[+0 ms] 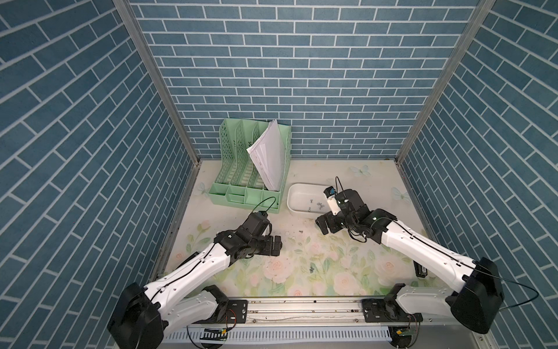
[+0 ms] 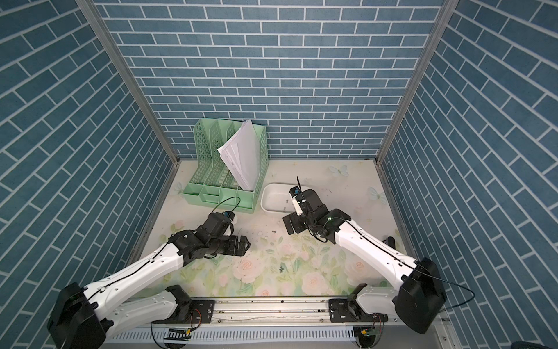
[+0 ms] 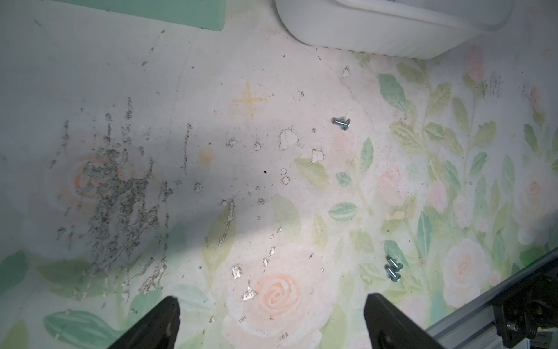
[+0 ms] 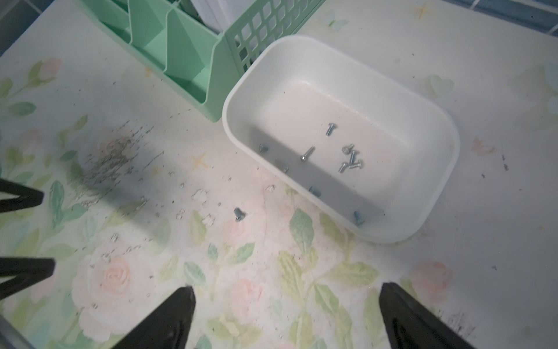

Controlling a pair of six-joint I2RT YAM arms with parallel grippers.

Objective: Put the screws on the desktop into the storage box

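A white storage box (image 4: pixel 380 99) holds several screws (image 4: pixel 353 156). Outside it, one screw (image 3: pixel 341 122) lies on the table in front of the box, and two more screws (image 3: pixel 393 267) lie nearer the front edge. My left gripper (image 1: pixel 267 245) is open over the left-centre of the table, nothing between its fingers. My right gripper (image 1: pixel 326 224) hangs just in front of the box, open, with only table seen between its fingers in the right wrist view.
A green file organiser (image 1: pixel 235 195) with papers (image 1: pixel 267 154) stands at the back left beside the box. The table (image 1: pixel 372 174) is clear at the back right, and blue tiled walls enclose it.
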